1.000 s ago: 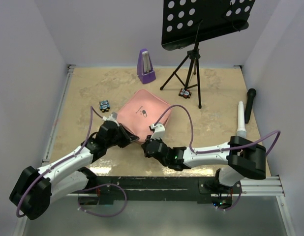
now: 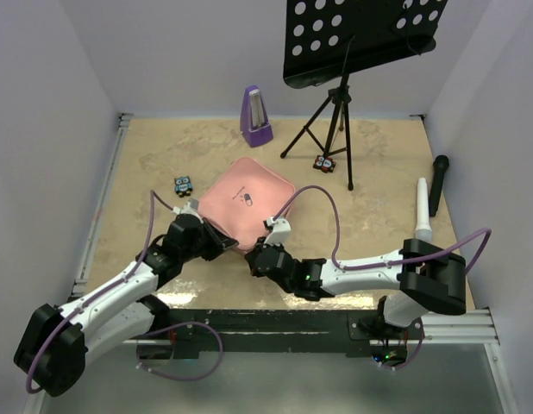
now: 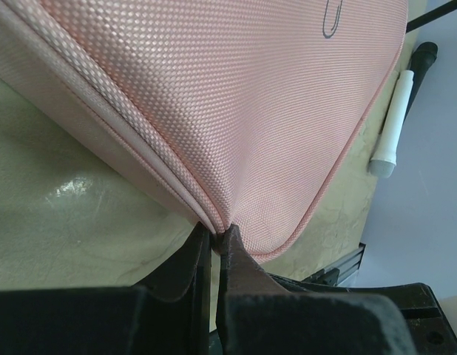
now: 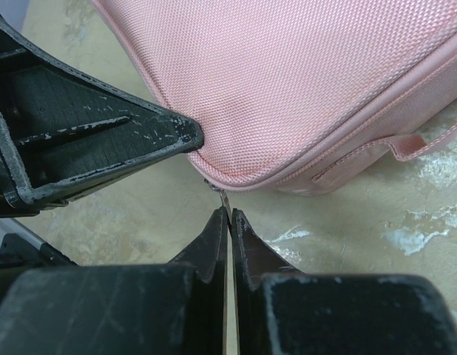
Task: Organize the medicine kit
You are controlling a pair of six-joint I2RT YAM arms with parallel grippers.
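The pink medicine kit bag (image 2: 241, 190) lies mid-table, a pill logo on its lid. My left gripper is shut on the bag's edge at its near-left, the fabric pinched at its fingertips. My right gripper is shut at the bag's near corner, with a thin metal zipper pull at its fingertips. In the right wrist view, a dark part of the left gripper reaches against the bag's rim.
A purple metronome (image 2: 256, 121) and a black music stand (image 2: 344, 95) stand behind. Small owl figures (image 2: 183, 186) sit either side. White (image 2: 423, 207) and black (image 2: 438, 181) microphones lie at the right.
My left gripper has moved slightly to the left with the bag's edge, and the bag has shifted slightly left with it. The right arm looks unmoved.
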